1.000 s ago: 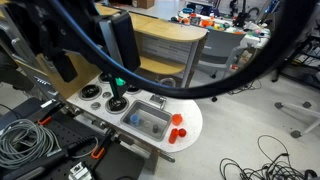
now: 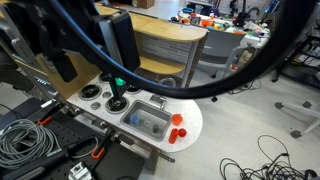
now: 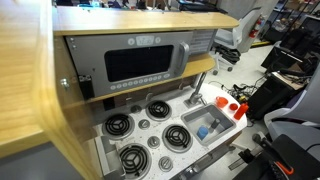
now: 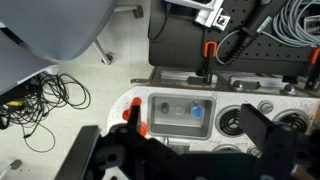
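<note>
A small blue object [image 4: 197, 111] lies in the grey sink [image 4: 165, 128] of a toy-like kitchen counter. On the counter beside the sink are an orange-red item [image 2: 177, 119] and two red items [image 2: 173, 135], apart from the basin. My gripper stands open in the wrist view, its dark fingers [image 4: 88, 150] spread wide on either side of the sink, seen from high above. Nothing shows between them. Large dark robot parts and a thick black cable fill the upper part of exterior view 1.
A stove with several burners [image 3: 120, 124] adjoins the sink, below a microwave [image 3: 135, 62]. A faucet [image 3: 198, 86] rises behind the basin. Cables [image 4: 295, 20] and tools crowd the dark table [image 4: 240, 75] along the counter's front.
</note>
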